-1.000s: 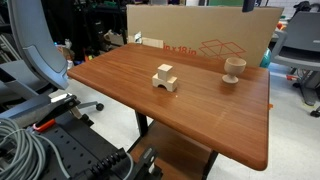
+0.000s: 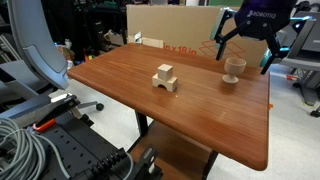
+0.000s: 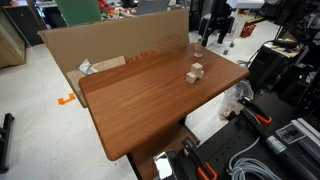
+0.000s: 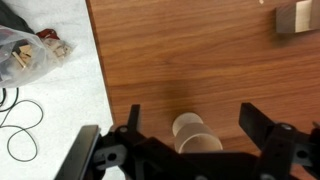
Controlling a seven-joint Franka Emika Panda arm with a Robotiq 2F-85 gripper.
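A pale goblet-like cup (image 2: 234,68) stands upright at the right-hand back part of the brown table. From the wrist view, the cup (image 4: 194,133) shows between and beyond the open fingers. My gripper (image 2: 242,62) hangs over and around the cup's place, its fingers spread wide, with nothing held. Whether either finger touches the cup cannot be told. Near the table's middle sits a small stack of wooden blocks (image 2: 164,76), a cube on top of an arched piece. In exterior view 2 the blocks (image 3: 195,73) lie clear of the gripper (image 3: 206,46).
A cardboard sheet (image 2: 170,22) stands along the back edge of the table (image 2: 215,115). Beyond the table edge, a clear bag (image 4: 35,50) holding small wooden pieces lies on the floor. The table's front right is bare.
The gripper has come down from above the view toward the cup, its fingers staying apart. Cup and blocks have not moved.
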